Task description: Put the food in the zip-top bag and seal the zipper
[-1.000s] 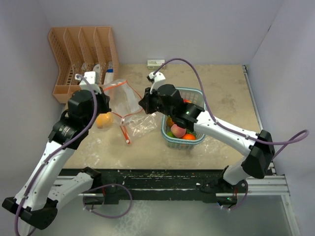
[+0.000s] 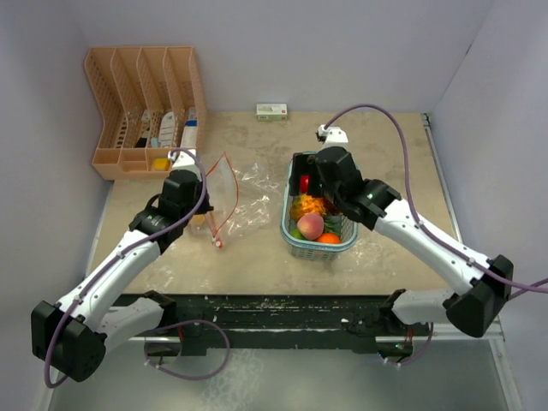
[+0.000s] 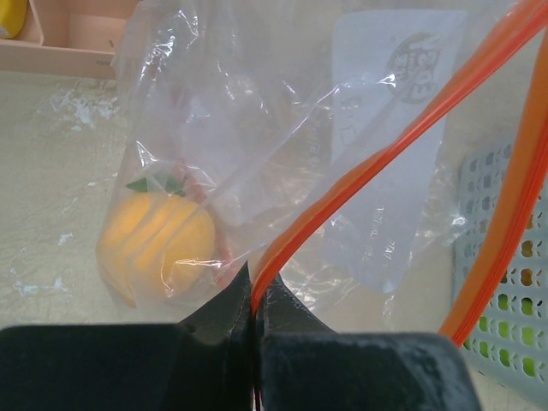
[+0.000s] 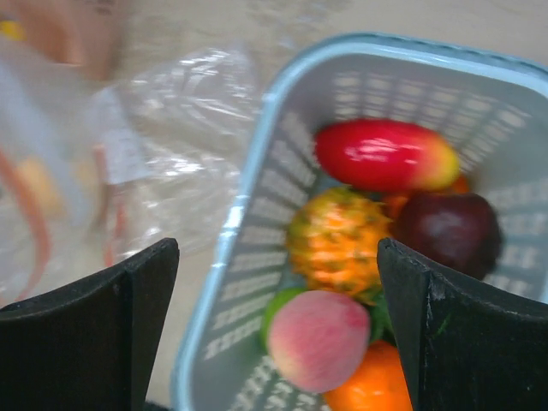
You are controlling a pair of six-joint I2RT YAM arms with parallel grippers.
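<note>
A clear zip top bag with an orange-red zipper edge stands partly open in the left wrist view. My left gripper is shut on that edge, pinching its rim. Inside the bag lies an orange fruit with a green leaf. My right gripper is open above the blue-grey basket, nothing held between its fingers. Below it in the basket are a peach, a bumpy yellow-orange fruit, a red mango-like fruit, a dark fruit and an orange.
A peach-coloured divided rack stands at the back left, holding several items. A small box sits by the back wall. Table to the right of the basket is clear. The basket stands close to the bag's right side.
My right gripper has left the bag's rim and swung right, over the basket. The left arm came lower and rightward with the bag's edge, and the bag's mouth is now narrower.
</note>
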